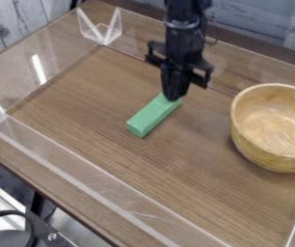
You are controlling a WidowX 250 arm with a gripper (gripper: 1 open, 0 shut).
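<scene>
A green rectangular block (153,115) lies diagonally on the wooden table (98,164), right of centre. The black gripper (174,89) is just above and beyond the block's far end, blurred, its tip looking shut with no object visible in it. Whether it touches the block cannot be told.
A large wooden bowl (269,130) stands at the right. A clear, V-shaped plastic piece (98,29) is at the back left. Black cables (12,230) lie at the lower left corner. The left and front of the table are otherwise clear.
</scene>
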